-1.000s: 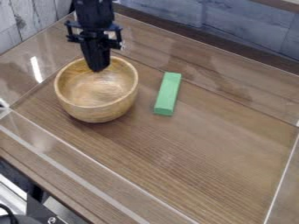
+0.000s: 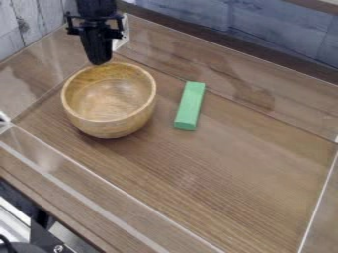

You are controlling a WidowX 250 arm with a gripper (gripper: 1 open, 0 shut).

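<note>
My gripper [image 2: 95, 54] is at the upper left, just above the back rim of a wooden bowl [image 2: 109, 119]. It is dark and shut, with nothing visible between its fingertips. The bowl is round, light brown and looks empty. A green bar-shaped block [image 2: 191, 106] lies to the right of the bowl, apart from it.
The wooden tabletop [image 2: 238, 178] is clear across the right and front. Light edges border it at left, back and right. A dark object sits at the bottom left corner, too cropped to identify.
My gripper has moved back and to the left, from over the bowl toward its far rim and beyond. The bowl and green block have not visibly moved.
</note>
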